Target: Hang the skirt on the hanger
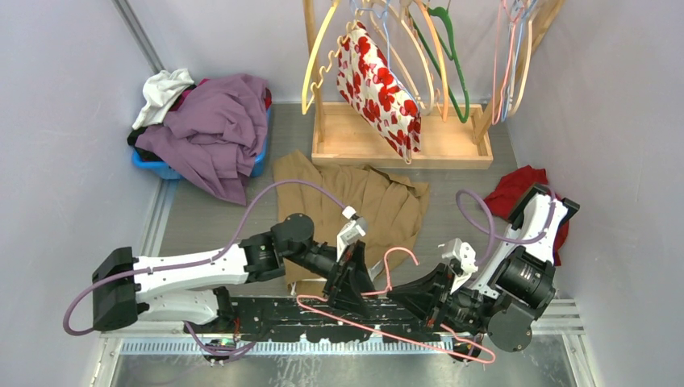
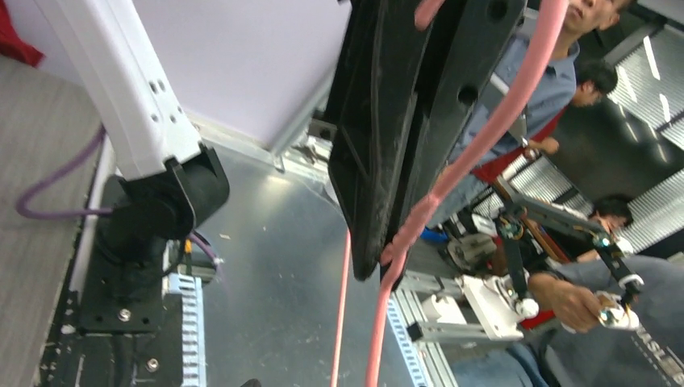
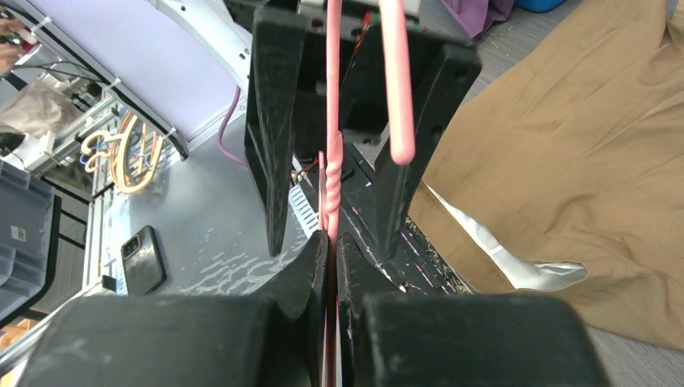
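The brown skirt [image 1: 371, 193] lies spread on the grey floor at centre, its waist opening with white lining [image 3: 532, 270] towards the front edge. My right gripper [image 1: 393, 293] is shut on the pink hanger [image 1: 379, 330] at the twisted neck below its hook, holding it over the front edge. My left gripper [image 1: 348, 300] is at the hanger's shoulder wire, left of the right gripper. Its two fingers [image 3: 274, 137] stand apart in the right wrist view, with the pink wire passing across the gap. Whether they touch the wire is unclear.
At the back stands a wooden rack [image 1: 452, 151] with several hangers and a red-flowered garment [image 1: 377, 89]. A blue basket [image 1: 258, 165] heaped with clothes is at the back left. Red cloth [image 1: 516, 191] lies by the right arm.
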